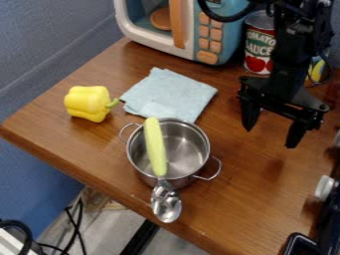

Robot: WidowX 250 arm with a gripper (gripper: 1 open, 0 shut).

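My black gripper (pixel 269 126) hangs low over the right side of the wooden table, its fingers apart with nothing visible between them. A steel pot (pixel 192 159) has a yellow-handled metal spoon (pixel 166 203) lying across it, the spoon's bowl hanging over the front rim. A yellow bell pepper (pixel 87 103) sits at the left. A folded light blue cloth (pixel 169 96) lies behind the pot.
A toy microwave (pixel 178 25) and a tomato sauce can (pixel 256 54) stand at the back. A yellow can is partly hidden behind the arm. Dark equipment with a white knob (pixel 323 189) borders the right edge.
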